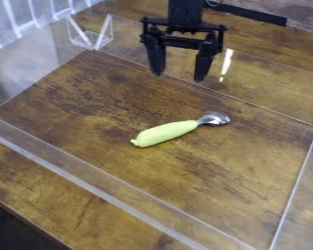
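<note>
The black gripper (180, 61) hangs at the top centre of the camera view, open, with its two fingers apart and nothing seen between them. Below it on the wooden surface lies a spoon with a light-green handle (163, 133), diagonal, with its metal bowl at the upper right end. The gripper is above and behind the spoon, apart from it.
Clear plastic walls (293, 186) surround the wooden work area. A white railing (26, 21) stands at the back left. The floor around the spoon is bare.
</note>
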